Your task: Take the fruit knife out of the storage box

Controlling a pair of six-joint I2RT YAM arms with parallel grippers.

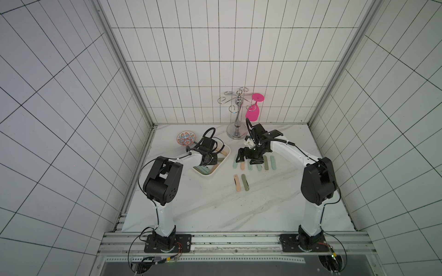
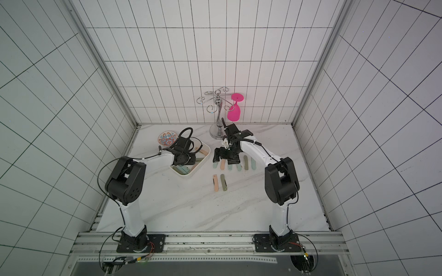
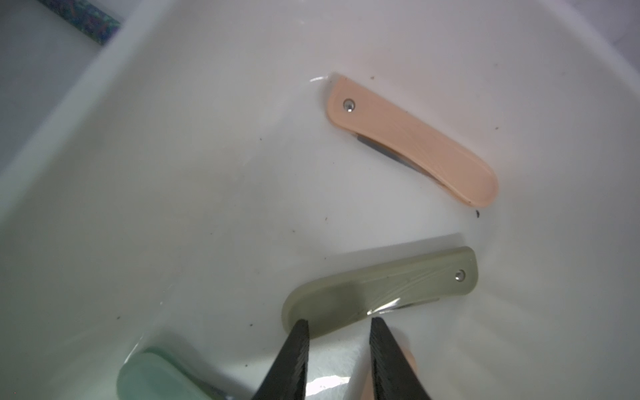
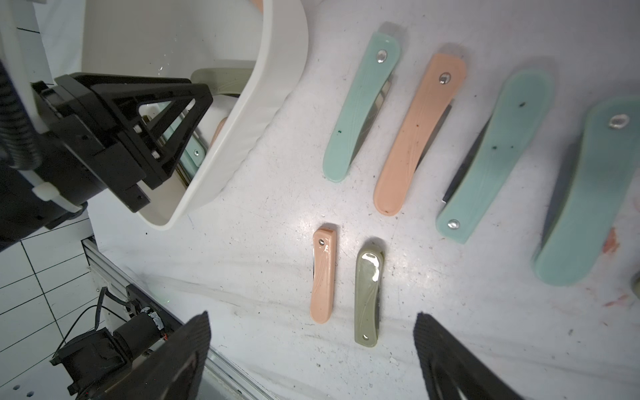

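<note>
The white storage box (image 4: 273, 80) holds folding fruit knives. In the left wrist view an olive knife (image 3: 380, 286) lies crosswise on its floor, with a peach knife (image 3: 410, 140) beyond and a mint knife (image 3: 153, 380) at lower left; another peach piece is partly hidden. My left gripper is inside the box, part open, its tips at the olive knife's near edge, with no knife seen held. My right gripper stands open above the bench, right of the box, nothing between its fingers.
Several knives lie on the bench (image 1: 276, 202) right of the box, two nearer the front. A patterned plate (image 1: 186, 137) sits at back left; a chrome stand (image 1: 237, 129) and pink object (image 1: 252, 112) are at the back. The front bench is clear.
</note>
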